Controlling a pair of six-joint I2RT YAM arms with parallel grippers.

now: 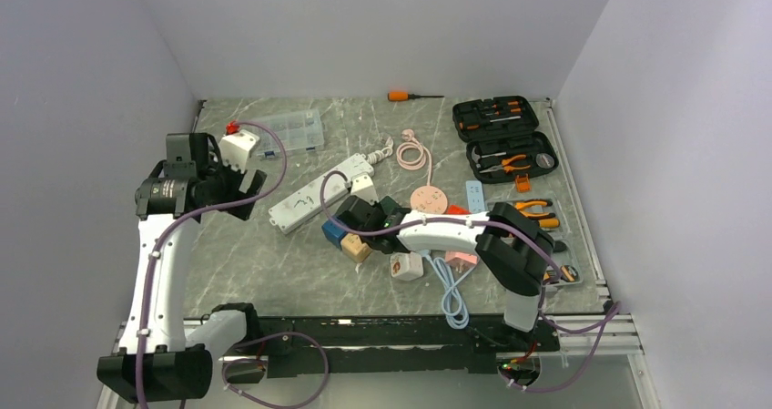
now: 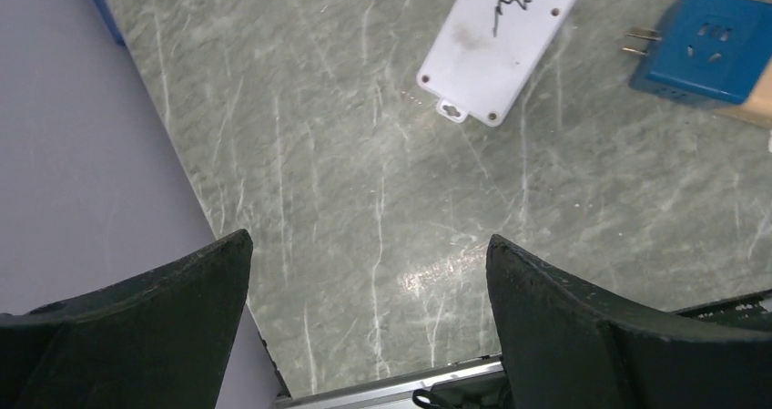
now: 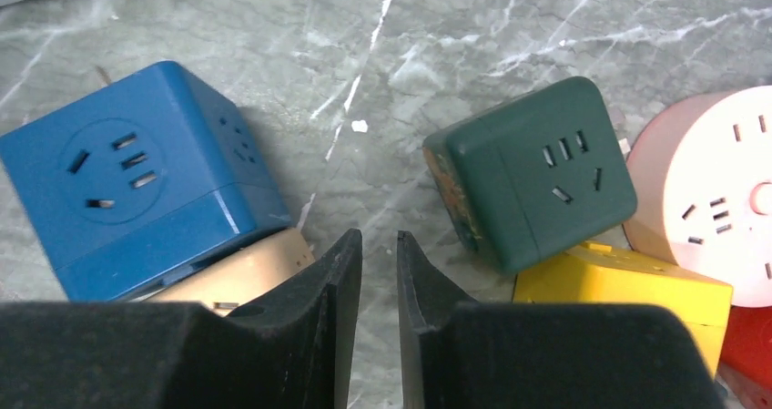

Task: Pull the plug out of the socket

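A blue adapter block (image 3: pixel 137 186) sits against a beige block (image 3: pixel 241 268); whether they are joined I cannot tell. In the left wrist view the blue block (image 2: pixel 705 49) has metal prongs pointing left. A green socket block (image 3: pixel 546 177) lies to the right, touching a yellow block (image 3: pixel 628 286). My right gripper hovers over bare table between the blue and green blocks, slightly open, with nothing between its fingers. At the left of the table my left gripper is wide open and empty, below the end of the white power strip (image 2: pixel 496 40).
A pink round socket (image 3: pixel 705 195) and a red block (image 3: pixel 751 345) stand beyond the yellow one. A white cube (image 1: pixel 406 266) and a blue cable (image 1: pixel 452 300) lie near the front. Tool case (image 1: pixel 505 140) at right; the front left is clear.
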